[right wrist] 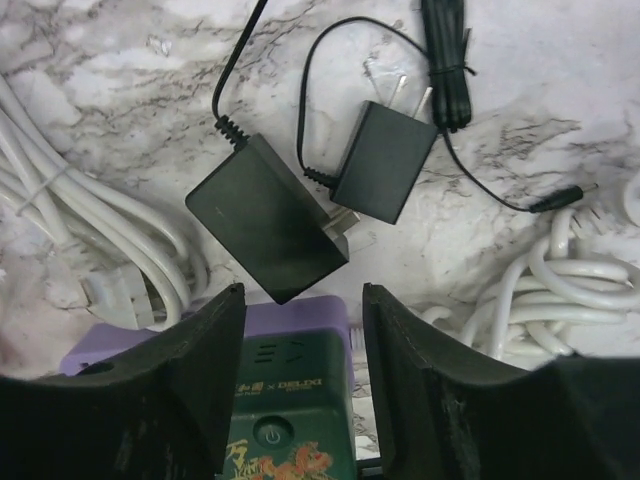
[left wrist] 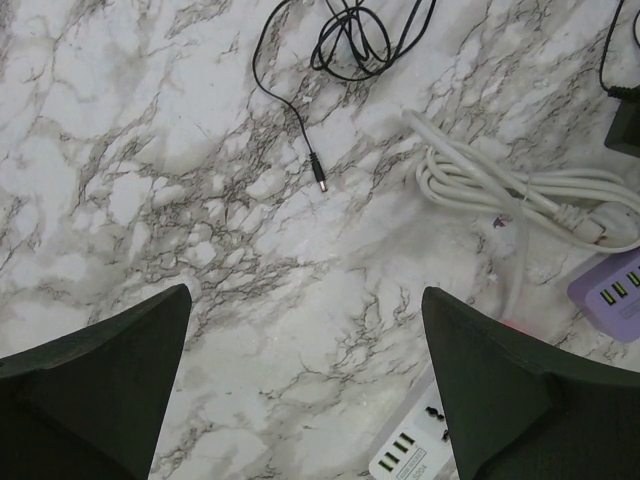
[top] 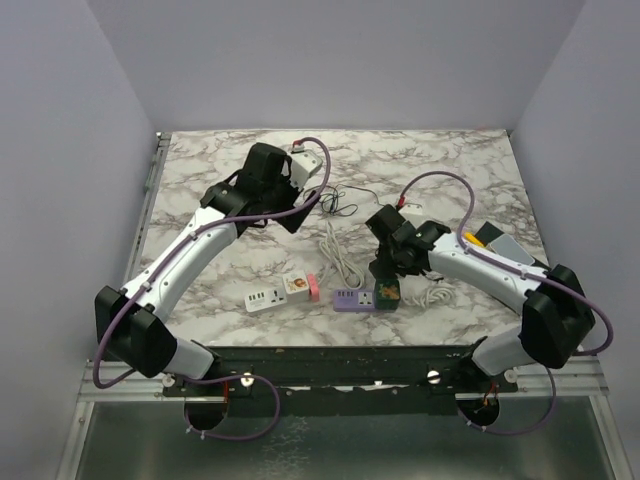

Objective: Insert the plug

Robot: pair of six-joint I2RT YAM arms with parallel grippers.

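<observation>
A purple power strip [top: 353, 300] lies near the table's front edge, a green box [top: 387, 293] at its right end. Above that box, in the right wrist view, the fingers of my right gripper stand partly apart. A bare gap shows between the right finger and the box; whether anything is gripped I cannot tell. Just beyond the strip are a large black adapter [right wrist: 265, 220] and a smaller one [right wrist: 385, 160] with prongs showing. A white plug [right wrist: 115, 295] ends the white cable at left. My left gripper is open and empty over bare marble.
A white power strip [top: 266, 299] and a white box with a pink end [top: 298, 287] lie front left. Coiled white cables [right wrist: 560, 300] flank the adapters. A thin black cable [left wrist: 350, 45] lies loosely coiled farther back. The far table is clear.
</observation>
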